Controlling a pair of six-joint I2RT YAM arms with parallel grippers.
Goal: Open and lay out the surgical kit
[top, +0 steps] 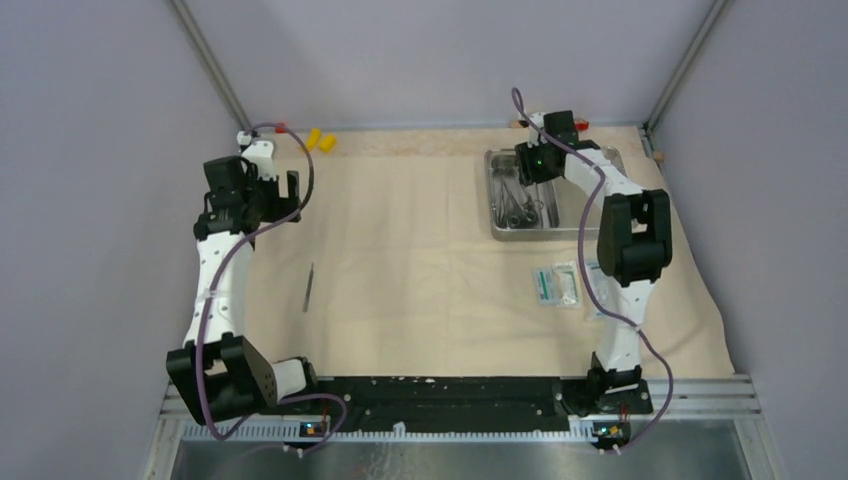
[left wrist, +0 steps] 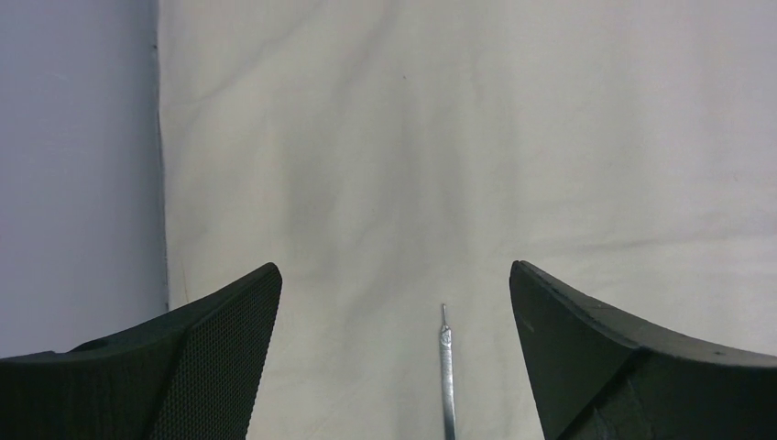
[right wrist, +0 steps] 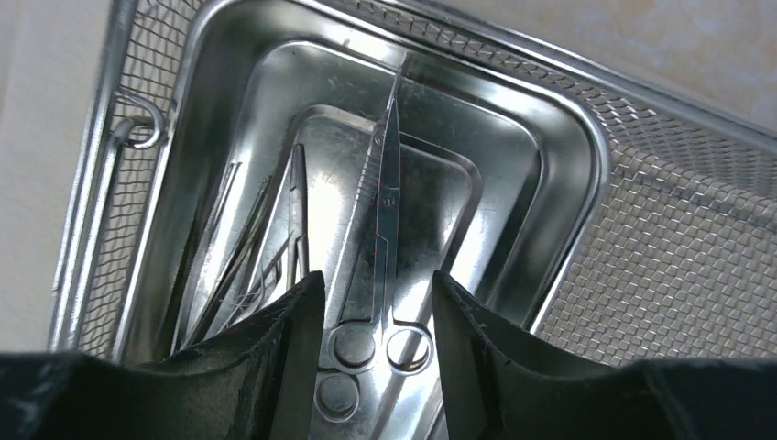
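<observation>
A slim metal scalpel handle lies alone on the beige cloth at the left; its tip end shows low in the left wrist view. My left gripper stands open above the cloth beyond that instrument, nothing between its fingers. The metal tray at the back right holds several instruments. My right gripper is open over it, with ring-handled scissors below and between its fingers in view, not gripped. Forceps-like tools lie to their left in the tray.
Sealed packets lie in front of the tray, partly under the right arm. Yellow pieces sit at the back left edge. The middle of the cloth is clear. Mesh walls surround the tray's inner pan.
</observation>
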